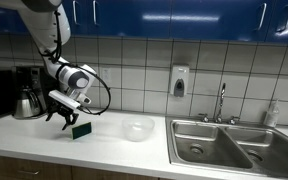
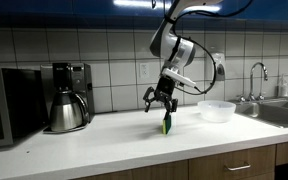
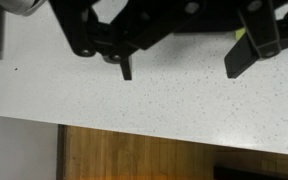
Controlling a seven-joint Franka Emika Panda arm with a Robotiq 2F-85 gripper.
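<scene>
My gripper (image 1: 61,119) hangs a little above the left part of the white counter, its fingers apart and nothing between them. In the wrist view the gripper shows two widely spaced black fingers over bare speckled counter. A small dark green block-like object (image 1: 81,130) stands on the counter just right of the gripper. From the other side, this object (image 2: 167,126) shows a bright green face close by the fingers; I cannot tell whether they touch. Only a yellow-green sliver (image 3: 239,34) appears behind the right finger in the wrist view.
A pale bowl (image 1: 139,128) sits farther right on the counter, before the double sink (image 1: 234,147). A coffee maker with a metal jug (image 2: 68,107) and a microwave (image 2: 11,103) stand at the other end. The counter's front edge (image 3: 134,129) is near; its front-middle stretch is clear.
</scene>
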